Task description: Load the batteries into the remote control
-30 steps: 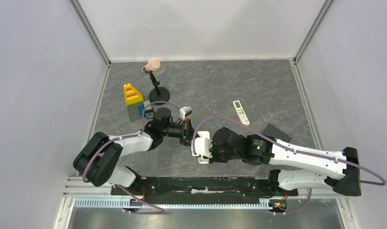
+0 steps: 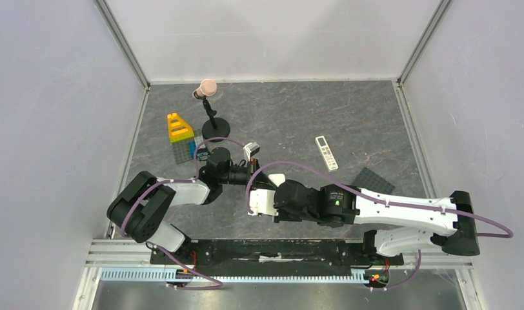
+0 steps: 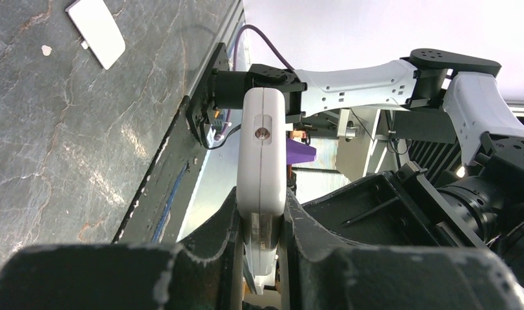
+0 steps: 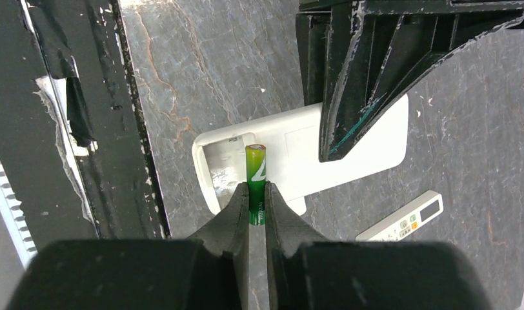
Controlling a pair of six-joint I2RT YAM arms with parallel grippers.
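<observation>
A white remote with its battery compartment [image 4: 224, 171] uncovered is held in the black left arm's gripper, partly hidden by it in the right wrist view. My right gripper is shut on a green battery [image 4: 257, 161], which hangs over that compartment. In the left wrist view my left gripper holds the white remote [image 3: 261, 155] upright in the frame, seen end-on, between its fingers. From the top both grippers meet at the centre, mostly hidden by the right arm.
A second remote [image 2: 326, 152] lies right of centre. A lamp [image 2: 215, 127], yellow blocks [image 2: 179, 129] and a dark mat [image 2: 372, 183] stand around the edges. The back middle of the table is clear.
Over the last second the right arm has shifted left toward the left gripper, and the left arm's elbow has moved slightly.
</observation>
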